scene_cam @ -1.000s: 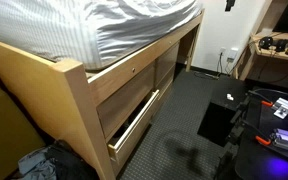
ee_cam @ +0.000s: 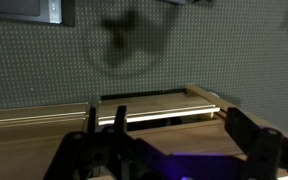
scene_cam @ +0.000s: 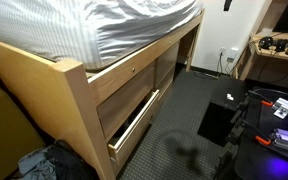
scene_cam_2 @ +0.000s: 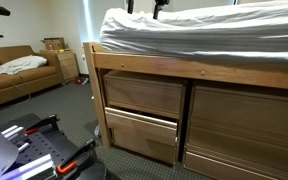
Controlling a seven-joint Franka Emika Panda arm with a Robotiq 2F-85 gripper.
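My gripper points down with its fingers spread apart and nothing between them in the wrist view. Only its dark tips reach into the top of exterior view 2, high in front of the bed. Below the bed, a wooden drawer (scene_cam: 135, 127) stands slightly pulled out, with a dark gap along its top. The same drawer (scene_cam_2: 142, 134) is the lower left one in exterior view 2. Beneath my fingers in the wrist view lies the light drawer edge (ee_cam: 164, 113), well apart from them.
A bed with a white mattress (scene_cam_2: 224, 32) sits above closed wooden panels (scene_cam_2: 242, 112). Grey carpet (scene_cam: 174, 140) is clear before the drawer. A dark robot base table (scene_cam: 259, 160) stands at the right, and a dark bag (scene_cam: 59, 163) lies by the bed's end.
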